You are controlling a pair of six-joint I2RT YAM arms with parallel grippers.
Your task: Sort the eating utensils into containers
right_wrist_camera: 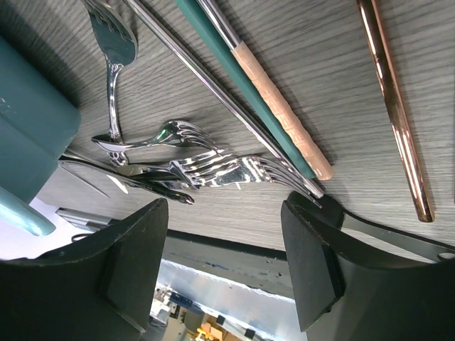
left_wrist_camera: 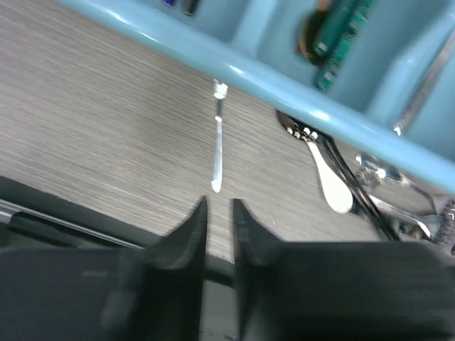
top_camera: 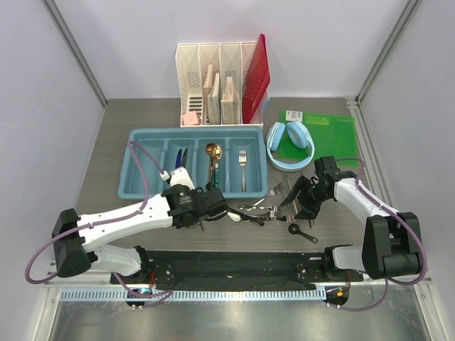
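The blue tray [top_camera: 190,192] holds dark knives [top_camera: 179,158], gold spoons [top_camera: 217,151] and a silver fork [top_camera: 242,159] in separate compartments. In the left wrist view, one thin silver utensil [left_wrist_camera: 217,149] lies on the table before the tray's edge. My left gripper is just short of its near end, fingers slightly parted and empty. Over the loose pile my right gripper stands wide open, empty. Below it are overlapping forks [right_wrist_camera: 220,169], a fork [right_wrist_camera: 114,42], a black spoon [right_wrist_camera: 384,231] and chopsticks [right_wrist_camera: 398,106].
A white-handled spoon [left_wrist_camera: 333,181] and black utensils lie close to the tray's front wall. Blue headphones [top_camera: 302,138] and a green board [top_camera: 334,138] are at the right; a white rack [top_camera: 190,71] stands behind the tray. Bare table lies left of the thin utensil.
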